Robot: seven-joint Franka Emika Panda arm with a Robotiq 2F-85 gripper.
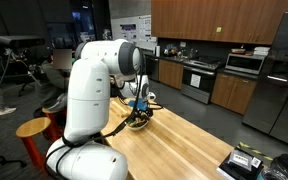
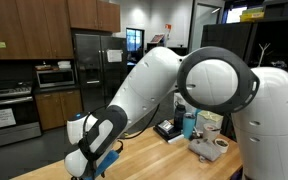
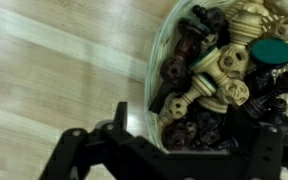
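Observation:
A round woven basket (image 3: 152, 75) fills the right side of the wrist view, holding several carved wooden pieces in a loose heap. Among them are dark brown pieces (image 3: 174, 68), pale ones (image 3: 234, 57) and a round piece with a green face (image 3: 272, 52). My gripper is open, its black fingers spread over the near left part of the basket, and nothing is visibly held. In exterior view 1 the basket (image 1: 137, 124) rests on the table beneath the gripper. The contents under the right finger are hidden.
The wooden table (image 1: 179, 140) is mostly bare to the right of the basket. A black device (image 1: 242, 163) lies near its right edge. In exterior view 2, a blue-green cup (image 2: 189, 126) and a grey object (image 2: 209, 148) stand at the table's far right.

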